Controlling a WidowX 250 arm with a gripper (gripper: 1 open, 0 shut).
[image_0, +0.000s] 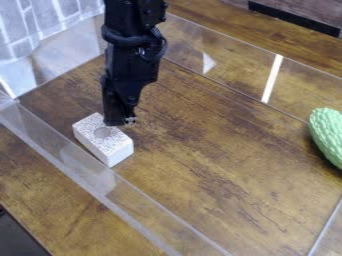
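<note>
A white speckled block (106, 142) lies on the wooden table at the left, beside a clear plastic edge. The black gripper (120, 108) hangs just above the block's far end, pointing down. Its fingers are dark and small, so I cannot tell how far apart they stand or whether they touch the block.
A green bumpy vegetable-like object (323, 137) sits at the right edge. Clear plastic borders run around the wooden table (214, 170), whose middle is free. A white tiled surface (40, 35) is at the back left.
</note>
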